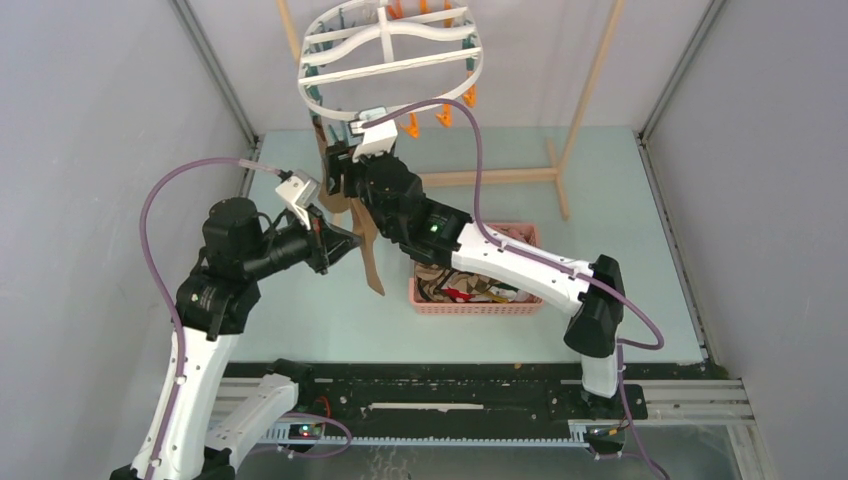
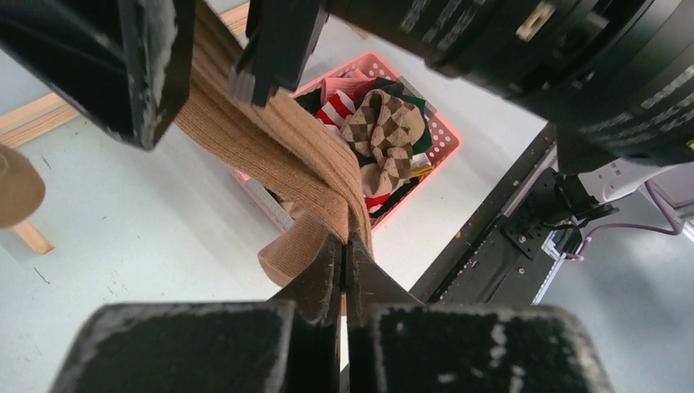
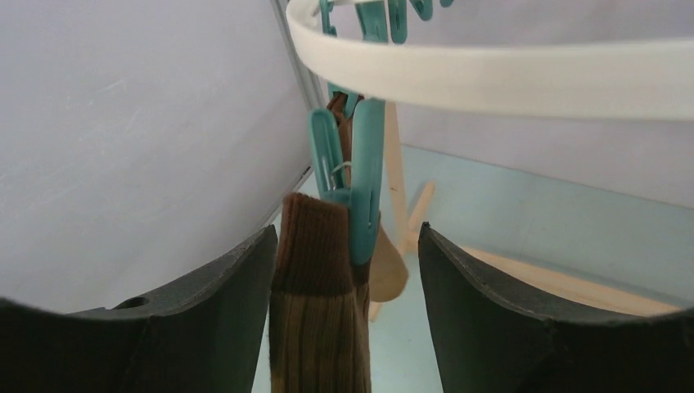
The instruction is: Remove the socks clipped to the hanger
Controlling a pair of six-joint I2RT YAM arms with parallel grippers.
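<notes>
A white oval clip hanger (image 1: 389, 55) with teal and orange clips hangs at the top. Tan socks (image 1: 367, 260) hang below its left side. My left gripper is shut on the lower part of a tan sock (image 2: 311, 164), pinched at the fingertips. My right gripper stands open just below the hanger rim, around the brown sock top (image 3: 315, 233) held in a teal clip (image 3: 366, 172); whether it touches is unclear.
A pink basket (image 1: 475, 308) of mixed socks sits on the pale tabletop below. A wooden stand (image 1: 590, 85) rises behind the hanger. Grey walls close both sides.
</notes>
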